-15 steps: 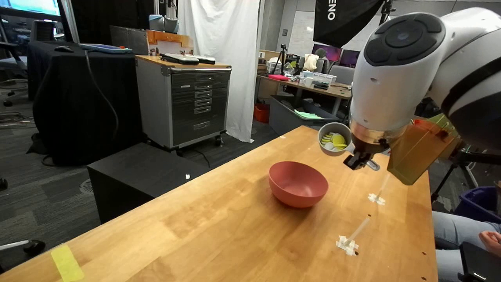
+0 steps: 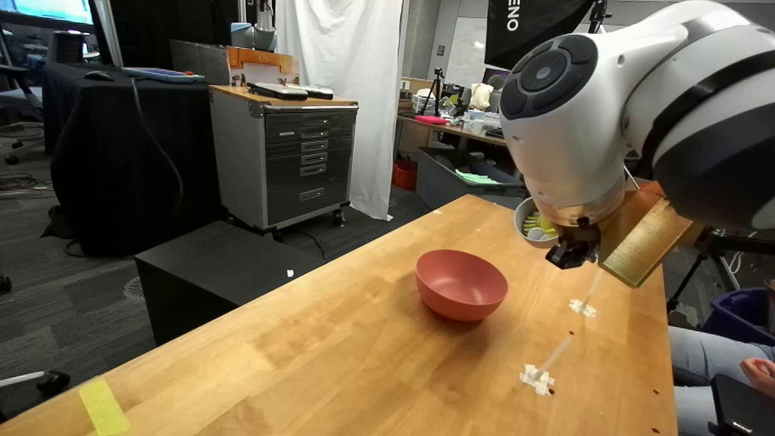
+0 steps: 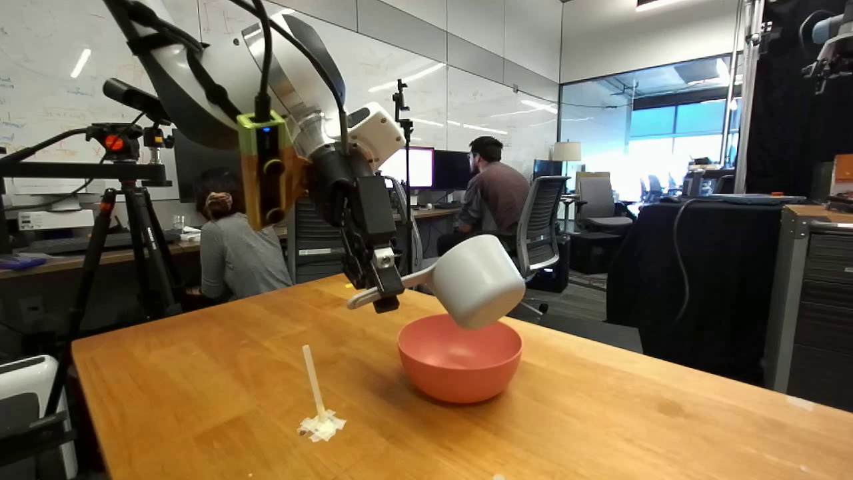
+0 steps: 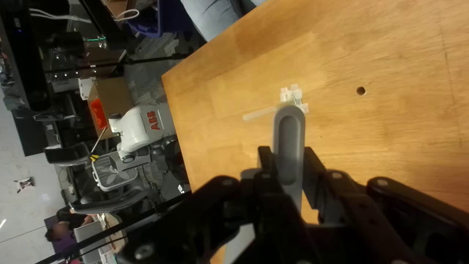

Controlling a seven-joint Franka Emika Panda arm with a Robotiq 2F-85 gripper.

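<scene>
A grey long-handled cup (image 3: 477, 281) hangs in the air, its handle (image 4: 288, 145) pinched between the fingers of my gripper (image 3: 388, 281). Green, yellow and pale pieces (image 2: 539, 225) lie inside the cup, seen through its opening in the first exterior view. A red bowl (image 2: 462, 284) rests upright on the table; as far as I see, its inside is empty. In the first exterior view the cup is behind and to the right of the bowl, apart from it. My gripper (image 2: 574, 254) partly covers the handle there.
Two thin pale sticks (image 2: 556, 356), rise from taped spots on the wooden table (image 2: 327, 363). A yellow tape strip (image 2: 104, 407) marks the near left corner. Much of the table left of the bowl is clear. A person sits at the right edge.
My gripper and the cup have moved a little right and lower in the first exterior view, and the wrist has turned. Less of the cup's contents shows. The red bowl has stayed put.
</scene>
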